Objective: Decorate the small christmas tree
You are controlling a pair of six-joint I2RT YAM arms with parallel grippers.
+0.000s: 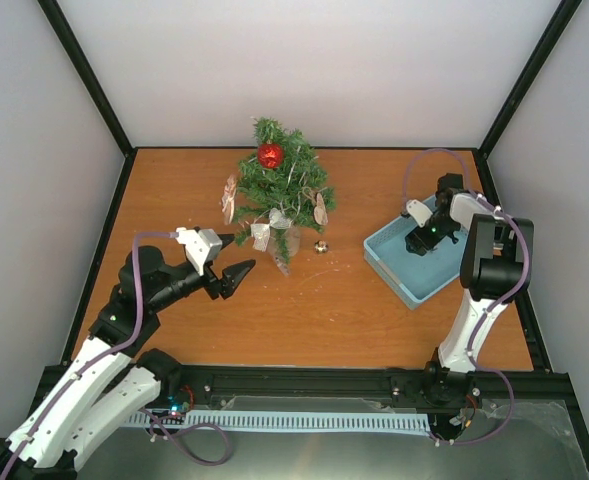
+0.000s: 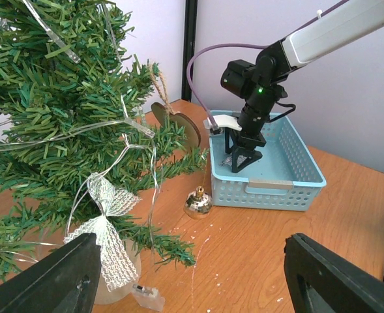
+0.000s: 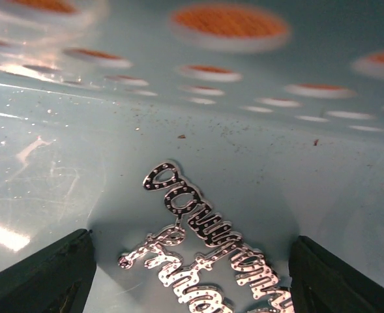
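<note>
The small tree (image 1: 282,185) stands centre-back, hung with a red bauble (image 1: 270,155), bows (image 2: 110,241) and tags. My left gripper (image 1: 235,260) is open at the tree's lower left, empty. My right gripper (image 1: 419,244) is down inside the blue basket (image 1: 399,287), open around a silver lettering ornament (image 3: 192,282) lying on the basket floor; its fingers are at either side of it in the right wrist view. A small gold-silver bell (image 2: 198,205) stands on the table between tree and basket.
The wooden table (image 1: 314,330) is clear along the front. Walls close in the back and sides, with the basket near the right edge.
</note>
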